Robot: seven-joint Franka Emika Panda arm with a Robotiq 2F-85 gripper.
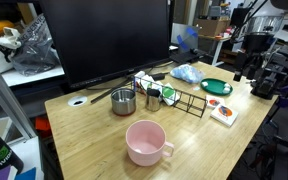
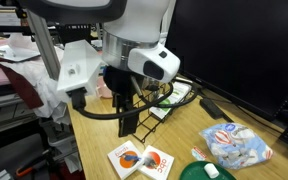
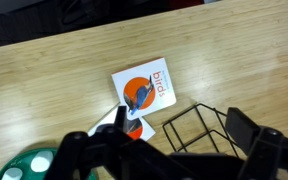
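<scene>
My gripper stands open above the table, its dark fingers spread wide with nothing between them. Below it lies a white card (image 3: 144, 88) with an orange disc, a bird picture and the word "birds". A second, similar card (image 3: 132, 127) lies partly under the first. The wire rack (image 3: 199, 129) is beside the cards, partly covered by a finger in the wrist view. On the green plate (image 1: 215, 87) rests a small white object (image 2: 211, 170). In the second exterior view, the gripper's white housing (image 2: 124, 60) blocks much of the table behind it.
A pink mug (image 1: 147, 142) stands at the front of the table, with a metal pot (image 1: 124, 100) behind it. A clear plastic bag (image 2: 234, 145) lies near the plate. The large black monitor (image 1: 109, 40) lines the back. Bare wood surrounds the mug.
</scene>
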